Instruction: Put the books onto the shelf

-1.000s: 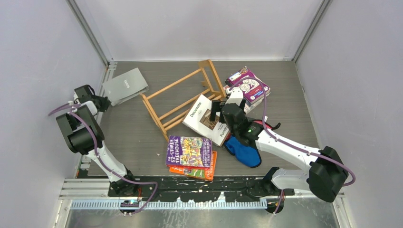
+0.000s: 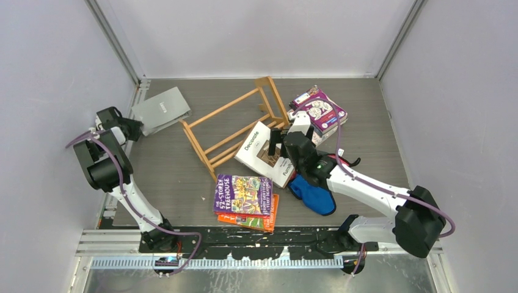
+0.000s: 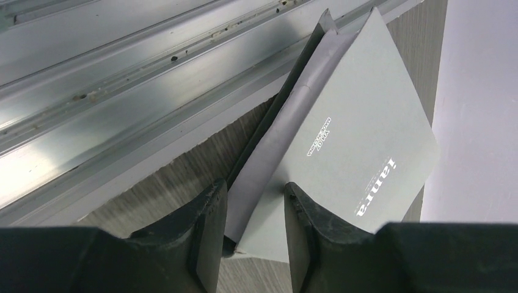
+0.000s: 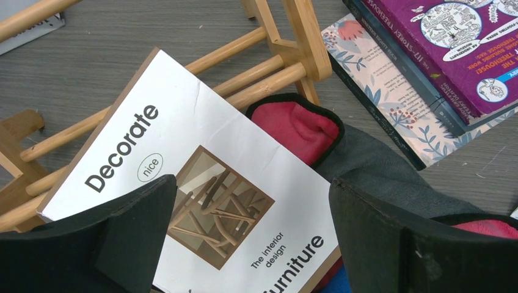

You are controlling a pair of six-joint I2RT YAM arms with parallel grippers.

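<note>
A grey file (image 2: 160, 107) lies at the back left. My left gripper (image 2: 138, 127) is open at its near corner; in the left wrist view its fingertips straddle the file's spine end. The white Decorate book (image 4: 110, 183) leans on the wooden rack (image 2: 226, 145), below my open, empty right gripper. Purple Treehouse book (image 2: 243, 194) lies on an orange one (image 2: 247, 223) at the front. More books (image 2: 317, 110) are piled at the back right, a purple one on top.
A blue and red cloth item (image 2: 313, 195) lies under and beside the Decorate book at the right. The rack fills the middle. Bare floor (image 2: 162, 180) is free at the front left; walls and metal rails bound the area.
My left arm has shifted very slightly at the file's corner. The right arm has shifted very slightly left; the objects look unchanged.
</note>
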